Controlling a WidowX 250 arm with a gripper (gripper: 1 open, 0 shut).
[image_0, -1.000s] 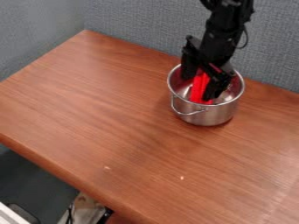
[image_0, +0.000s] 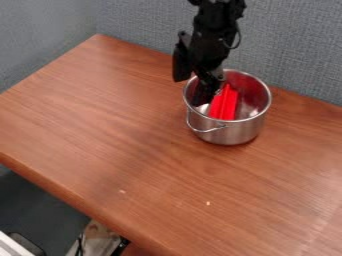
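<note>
A steel pot (image_0: 243, 128) with a wire handle stands on the wooden table toward the back right. Inside it are red blocks (image_0: 226, 103) and a dark shape at the left that I cannot make out. My black gripper (image_0: 195, 78) is open over the pot's left rim, its lower part partly overlapping the pot from this view.
The wooden table (image_0: 120, 150) is clear to the left and front of the pot. A grey panel stands along the back. Cables and a white object lie off the table's front-left edge.
My gripper has moved left and up from over the middle of the pot, leaving more of the red blocks in view.
</note>
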